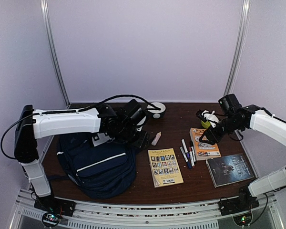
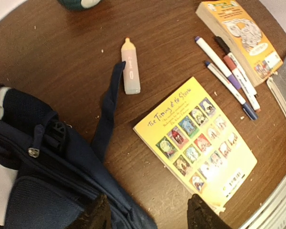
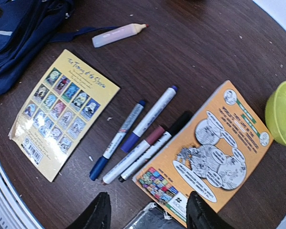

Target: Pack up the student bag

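Observation:
A navy backpack (image 1: 95, 171) lies on the left, a strap reaching toward a glue bottle (image 2: 131, 71). My left gripper is open above the bag's right edge. A yellow book (image 1: 165, 167) lies centrally; several markers (image 3: 148, 119) lie between it and an orange book (image 3: 205, 157). A dark book (image 1: 229, 169) is at the front right. My right gripper hangs over the orange book and markers, fingers apart, nothing between them.
A green bowl (image 3: 281, 114) sits behind the orange book. A white bowl (image 1: 157, 107) is at the back, partly hidden by the left arm. The back middle is mostly clear.

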